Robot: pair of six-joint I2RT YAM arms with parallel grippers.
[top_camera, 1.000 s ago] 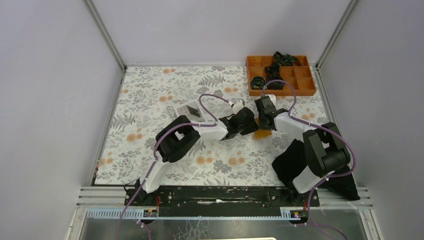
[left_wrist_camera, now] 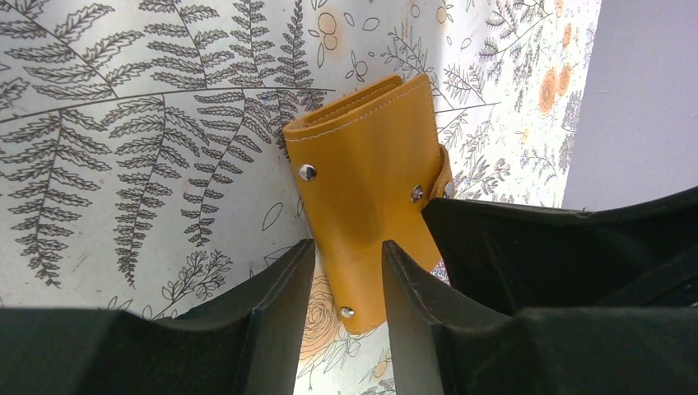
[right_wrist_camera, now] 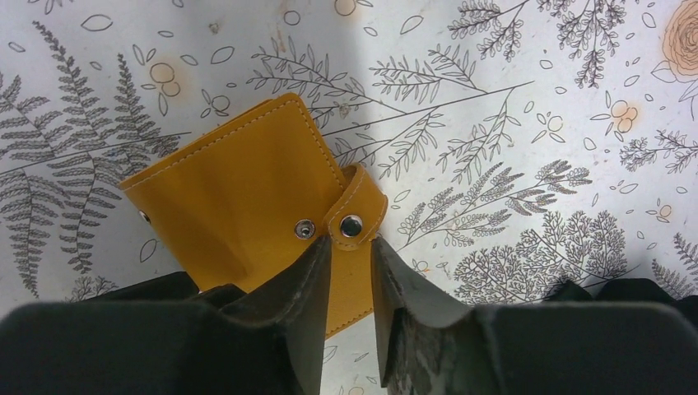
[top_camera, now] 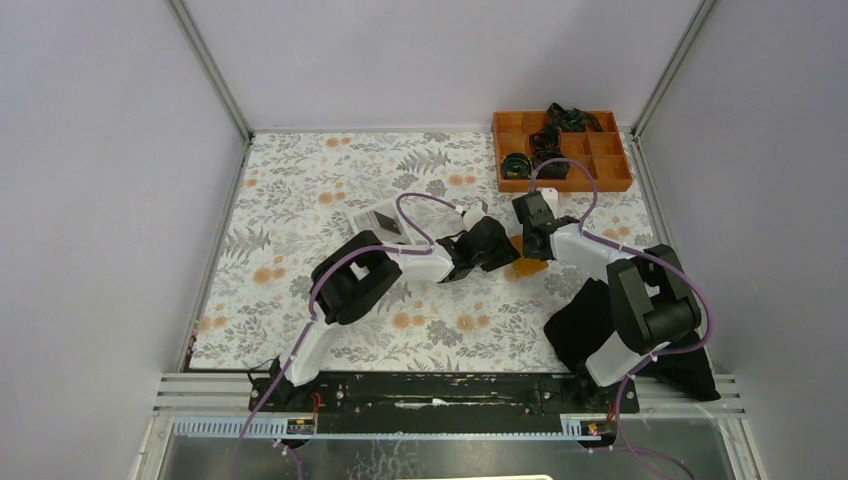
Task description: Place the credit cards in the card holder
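A mustard leather card holder [top_camera: 528, 266] [left_wrist_camera: 364, 197] [right_wrist_camera: 239, 197] lies on the floral mat, with a snap strap at one side. My left gripper [top_camera: 508, 258] is over one edge of it, fingertips slightly apart, nothing clearly between them. My right gripper [top_camera: 535, 245] is at the strap side, its fingertips near the snap and slightly apart. I cannot tell whether either touches the leather. No credit cards can be made out.
A wooden compartment tray [top_camera: 610, 165] with dark items stands at back right. A light flat object [top_camera: 380, 218] lies behind my left arm. A black cloth [top_camera: 572, 335] is at front right. The mat's left part is clear.
My right gripper has shifted slightly to the right in the top view. My left gripper has moved very little.
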